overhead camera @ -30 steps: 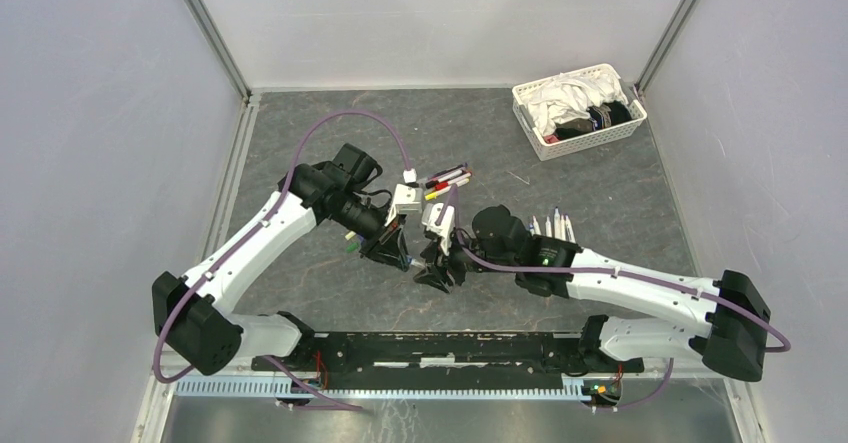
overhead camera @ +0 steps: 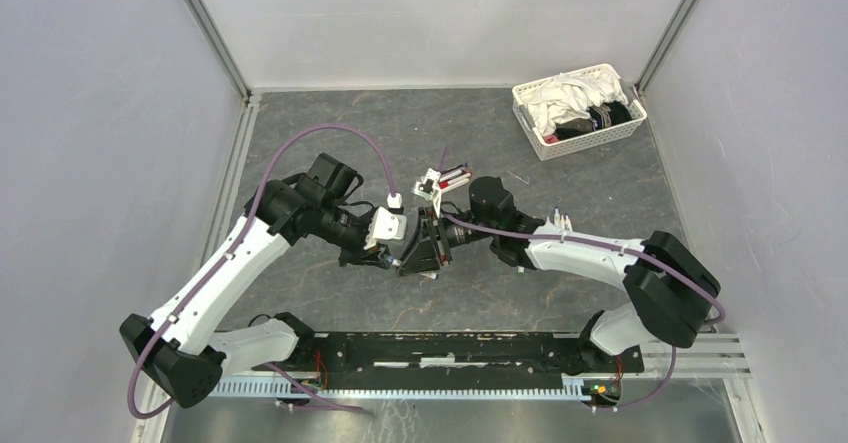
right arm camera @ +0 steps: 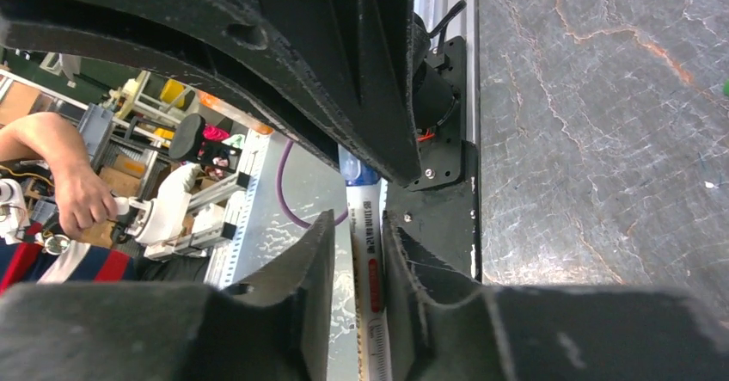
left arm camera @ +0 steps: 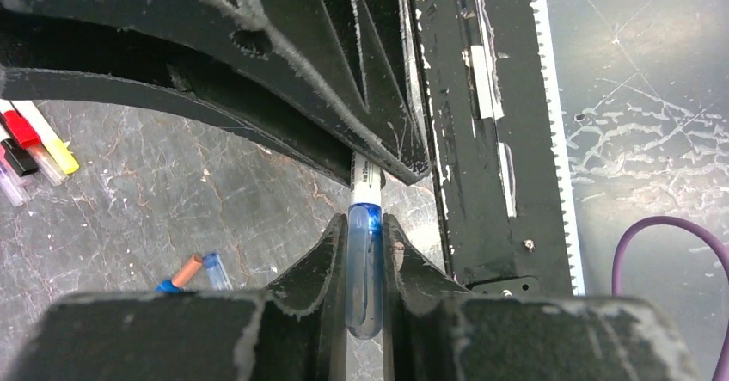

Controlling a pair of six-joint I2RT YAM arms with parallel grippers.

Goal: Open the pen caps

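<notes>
One marker spans the two grippers: a white printed barrel [right arm camera: 366,252] and a clear cap [left arm camera: 364,269] with blue at its mouth. My left gripper is shut on the cap, whose rounded end shows between the fingertips. The cap meets the barrel with no clear gap in the left wrist view. Around the barrel stands my right gripper, part open: bare space shows beside the barrel on one side, while the other finger [right arm camera: 395,252] lies close against it. In the top view both grippers nearly meet above the middle of the table, hiding most of the marker.
Several markers [overhead camera: 455,177] lie behind the right gripper, and others [overhead camera: 562,220] to its right. An orange-brown piece [left arm camera: 187,271] and a clear blue-tinted piece [left arm camera: 217,271] rest on the table. A white basket [overhead camera: 580,148] with cloths stands at the back right.
Both arms have shifted leftward together. The right gripper's fingers are spread wider now than a second ago, and more markers on the right are covered by the right arm.
</notes>
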